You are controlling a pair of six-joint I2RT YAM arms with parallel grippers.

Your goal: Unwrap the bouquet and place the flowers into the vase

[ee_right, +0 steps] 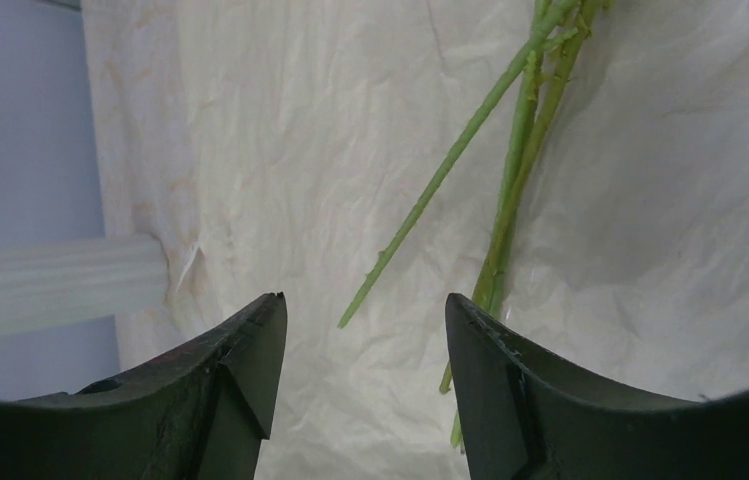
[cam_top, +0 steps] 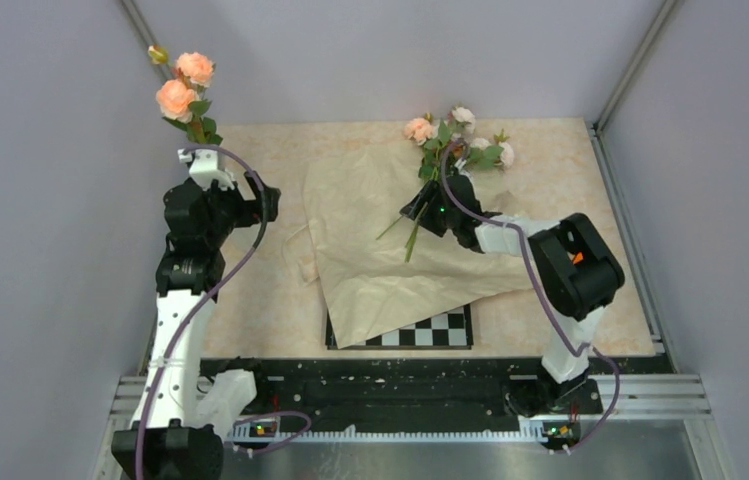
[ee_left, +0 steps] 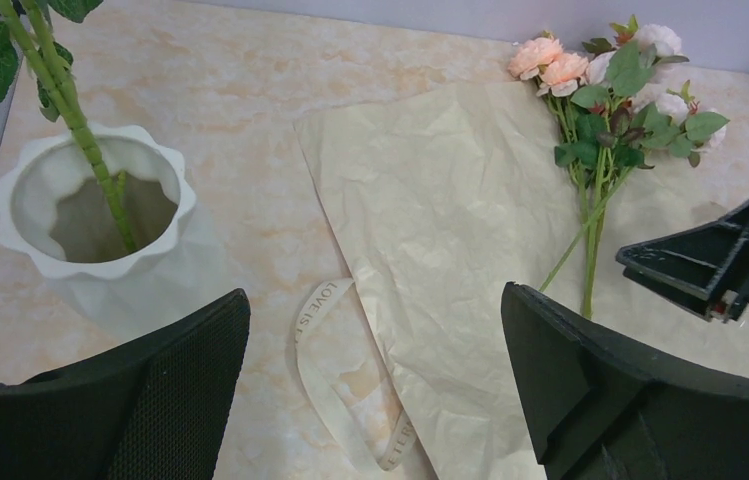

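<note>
The white vase (ee_left: pixel 200 255), with a scalloped rim, stands at the left. The green stem of an upright flower (ee_left: pixel 110 185) goes down inside it. Peach blooms (cam_top: pixel 178 98) of that flower show in the top view, where my left arm mostly hides the vase. My left gripper is open and empty beside the vase. More flowers (cam_top: pixel 440 150), peach and whitish, lie on the paper with their stems (ee_right: pixel 512 190) toward the front. Over these stems my right gripper hangs, part open, its fingers apart and nothing visibly gripped.
Beige wrapping paper (cam_top: pixel 360 250) covers the middle of the table, over a black-and-white checkered board (cam_top: pixel 440 330). A lettered ribbon (ee_left: pixel 320 385) lies left of the paper. Bare table shows at the left, between vase and paper.
</note>
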